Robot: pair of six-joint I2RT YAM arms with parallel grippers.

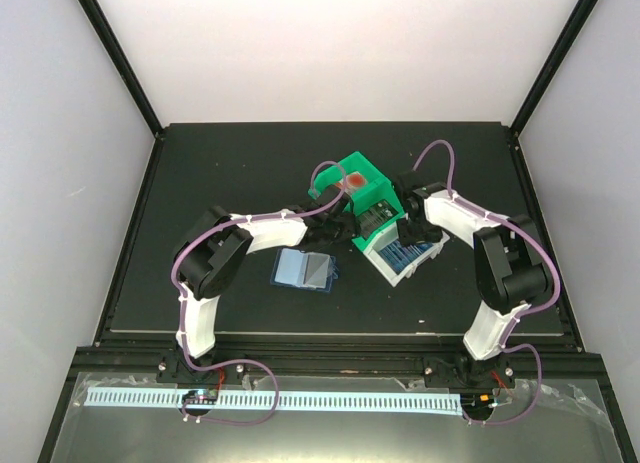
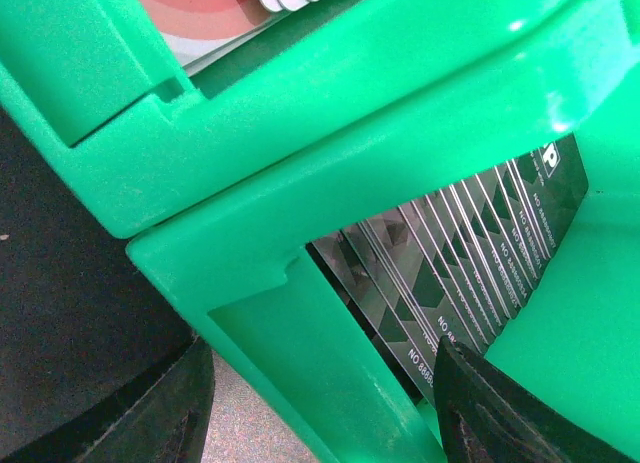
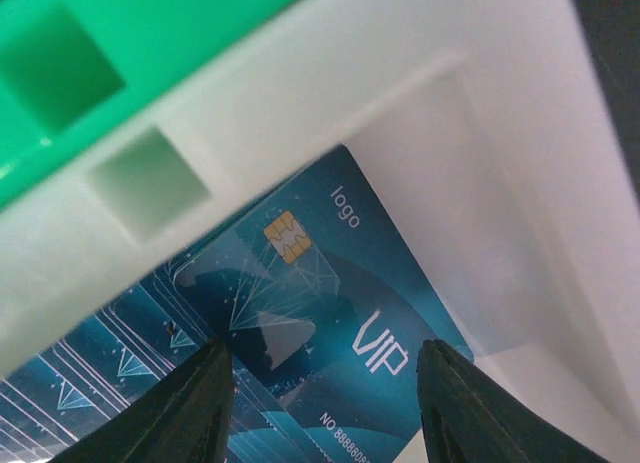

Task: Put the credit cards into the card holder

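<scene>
Green card trays (image 1: 355, 163) (image 2: 300, 153) sit mid-table, one holding grey cards (image 2: 450, 263) in a row. My left gripper is at that tray's edge, fingers apart around its green wall. A white tray (image 1: 388, 269) (image 3: 500, 223) beside them holds blue VIP cards (image 3: 320, 293); my right gripper is open just over these, nothing visibly held. A blue card holder with clear sleeves (image 1: 300, 268) lies below my left arm.
The black table is clear at the back left and along the front. The two arms' ends are close together around the trays.
</scene>
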